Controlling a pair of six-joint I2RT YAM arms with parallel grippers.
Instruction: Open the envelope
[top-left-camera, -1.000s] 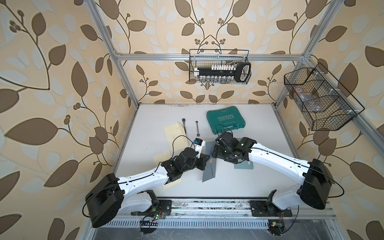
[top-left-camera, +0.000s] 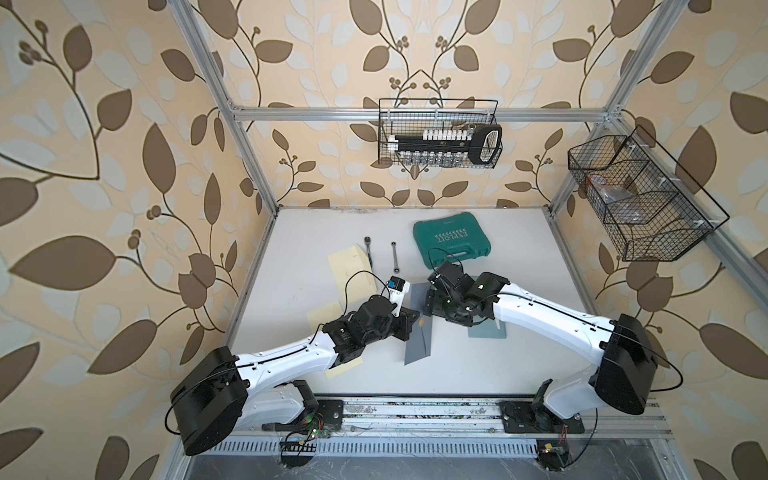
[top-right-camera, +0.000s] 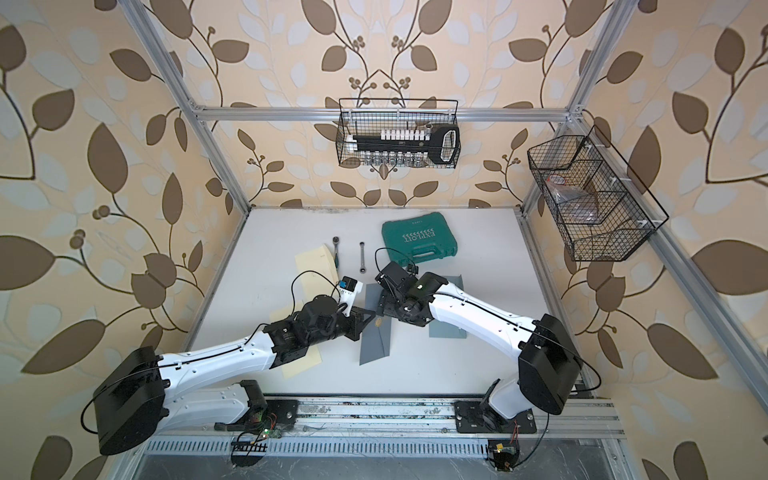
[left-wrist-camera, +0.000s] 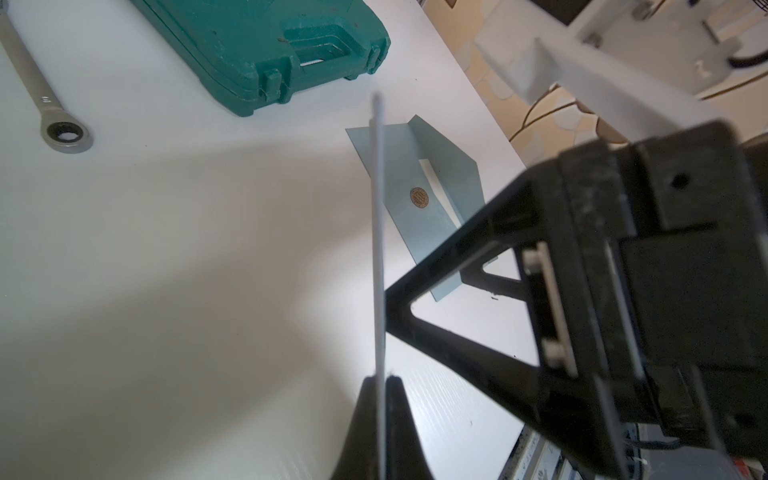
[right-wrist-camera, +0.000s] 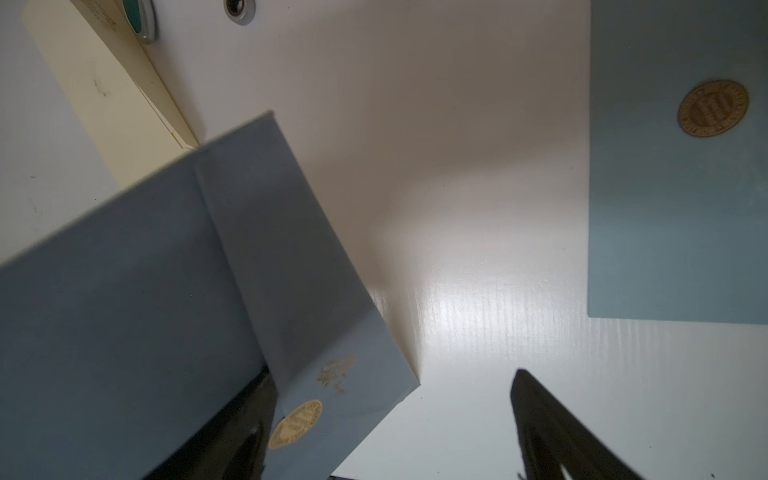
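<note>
A grey-blue envelope (top-left-camera: 418, 345) with a round gold sticker hangs between the grippers in the middle. My left gripper is shut on it, the envelope showing edge-on as a thin strip in the left wrist view. My right gripper is part open beside the envelope; in the right wrist view one finger sits at the envelope near the gold sticker (right-wrist-camera: 295, 424), the other over bare table. Whether that finger touches it I cannot tell.
A second blue envelope (right-wrist-camera: 672, 200) lies at the right, cream envelopes (top-left-camera: 346, 264) at the left. A green case (top-left-camera: 452, 240) and two wrenches (top-left-camera: 394, 256) lie at the back. Wire baskets hang on the frame above.
The right arm has shifted very slightly toward the left. The left arm and envelope look unchanged.
</note>
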